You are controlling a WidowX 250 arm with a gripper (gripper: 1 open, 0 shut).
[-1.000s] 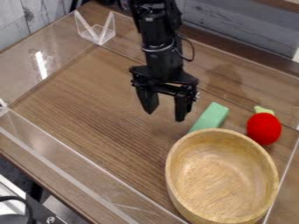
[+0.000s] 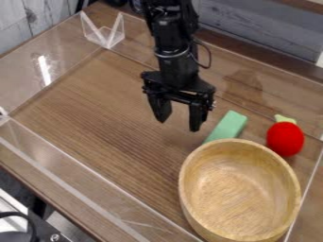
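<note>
My black gripper (image 2: 178, 112) hangs from the arm at the top centre, its fingers pointing down over the middle of the wooden table. The fingers stand apart, with nothing visible between them. To its lower right lie a light green block (image 2: 225, 129) and a red tomato-like object (image 2: 285, 139) with a small green piece at its top. A large tan bowl (image 2: 240, 198) fills the lower right, just in front of the green block.
A clear plastic container (image 2: 102, 29) stands at the back left. The left and middle of the table (image 2: 89, 123) are bare. A wall borders the back right, and black cables lie at the bottom-left corner.
</note>
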